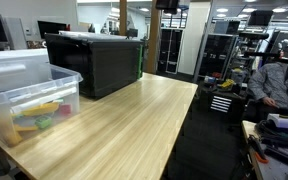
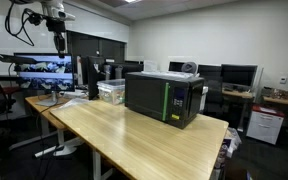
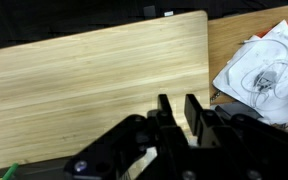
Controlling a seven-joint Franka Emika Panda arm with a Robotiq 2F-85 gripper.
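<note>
My gripper hangs high over the wooden table (image 3: 94,85), its two dark fingers apart with only bare tabletop showing between them. In exterior view 2 the arm (image 2: 54,22) reaches in at the upper left, well above the table. Only a dark part of it shows at the top edge of exterior view 1. A black microwave (image 1: 96,66) with a green strip stands at the table's side. Near it is a clear plastic bin (image 1: 32,108) with colourful items inside.
Bare wood fills most of the tabletop. White papers and a cable (image 3: 269,75) lie beyond the table's end in the wrist view. More things rest on top of the microwave (image 2: 166,98). A person (image 1: 279,85) sits at the far right of exterior view 1.
</note>
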